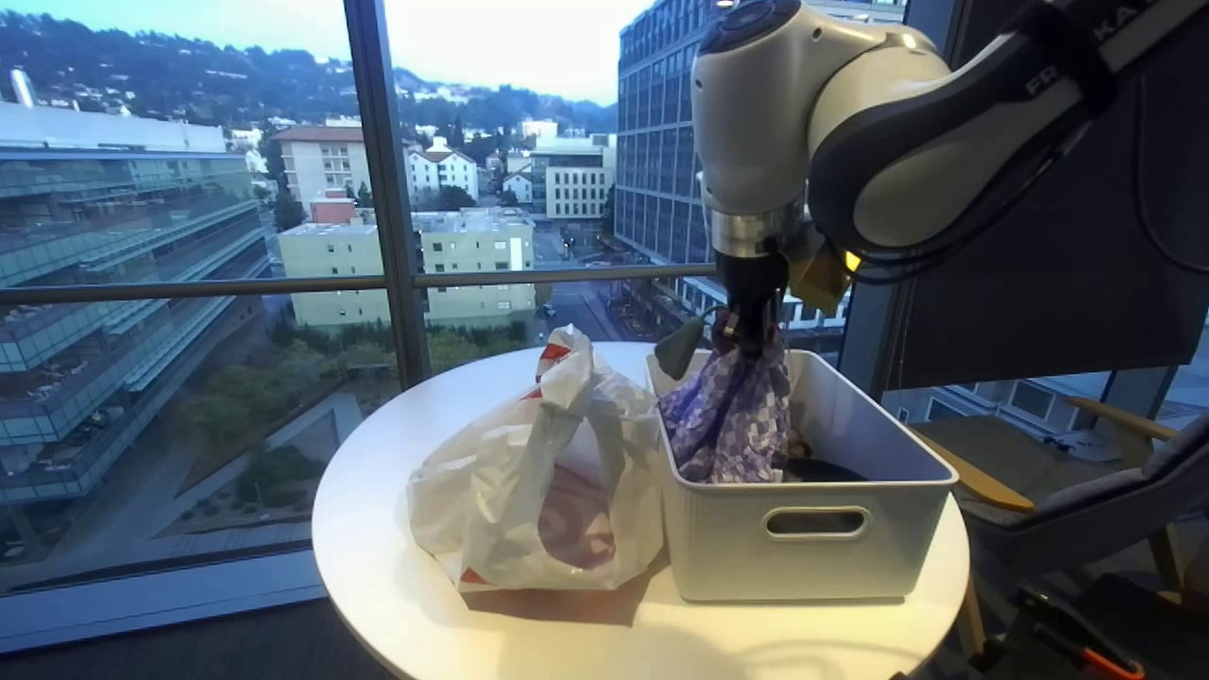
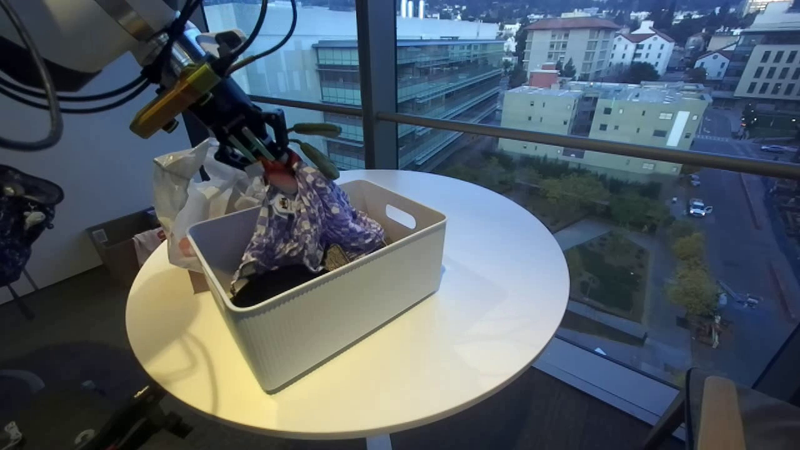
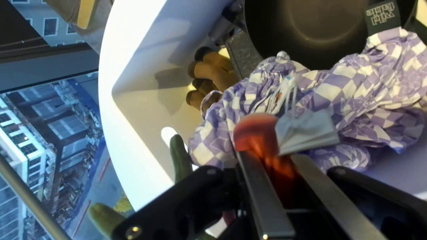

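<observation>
My gripper [image 1: 748, 340] is shut above the left part of the grey-white bin [image 1: 807, 555]. From it hangs a purple-and-white checkered cloth [image 1: 731, 419], its lower part still inside the bin. In the wrist view a red-orange piece [image 3: 256, 132] shows at the fingertips, with a small white tag [image 3: 308, 132] beside it. The cloth [image 3: 344, 88] bunches beyond them, bearing a dark label [image 3: 382, 16]. Exactly where the fingers pinch the fabric is hidden. Green elongated pieces [image 2: 319, 160] stick out beside the gripper; what they are attached to cannot be made out.
A black pan-like object [image 3: 320, 28] and brown rounded pieces [image 3: 214, 72] lie in the bin. A crumpled white plastic bag [image 1: 487, 499] stands close against its left side. Bare white tabletop [image 2: 495, 285] shows on the window side.
</observation>
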